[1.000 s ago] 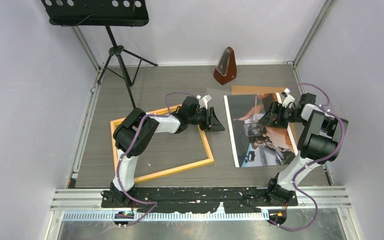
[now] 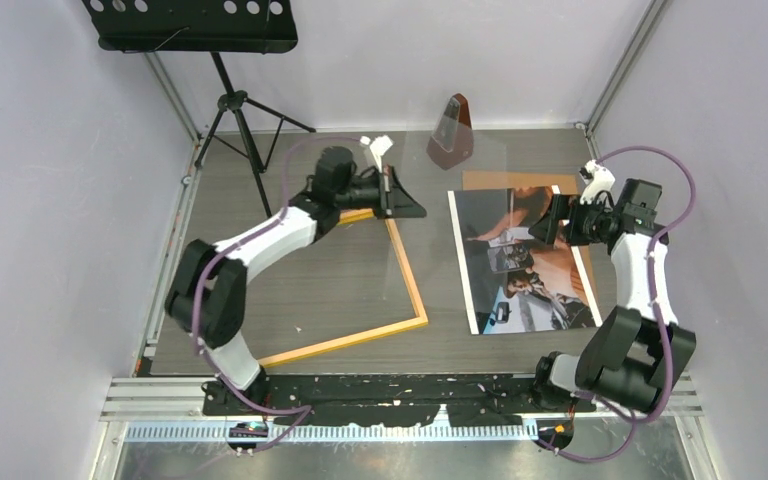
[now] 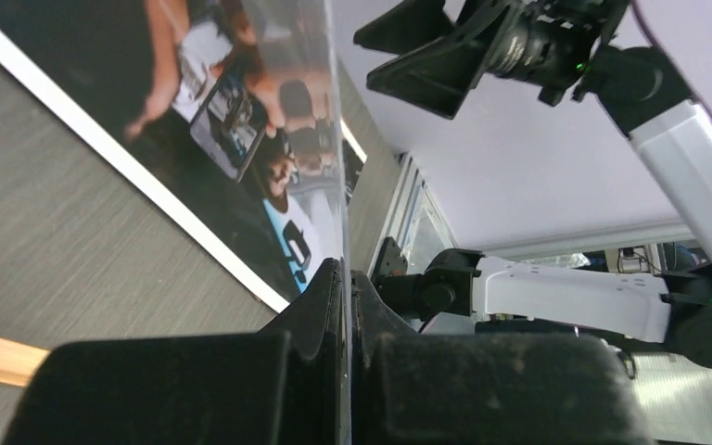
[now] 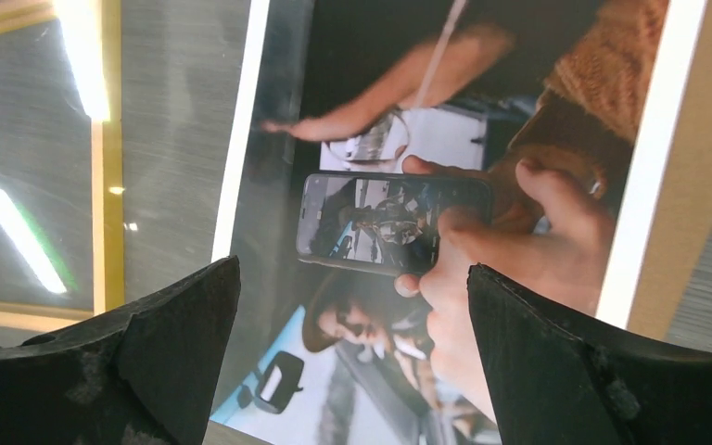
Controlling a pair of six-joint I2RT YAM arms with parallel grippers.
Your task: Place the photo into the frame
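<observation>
The photo (image 2: 515,265), a dark print with white side borders, lies flat right of the yellow wooden frame (image 2: 408,270). My left gripper (image 2: 415,208) is raised beyond the frame's right edge. In the left wrist view, a thin clear sheet (image 3: 338,176) stands nearly edge-on, with its lower part between the left gripper's closed fingers (image 3: 306,324). Through the sheet, part of the photo shows. My right gripper hovers over the photo, fingers wide apart and nothing between them.
A brown board (image 2: 535,181) lies partly under the photo. At the back stand a metronome (image 2: 455,130), seen through the clear sheet, and a black music stand (image 2: 232,100). Bare table shows between frame and photo.
The left gripper has closed on the clear sheet and risen, moving back and leftward with it. The right arm has shifted slightly right and its gripper stays open.
</observation>
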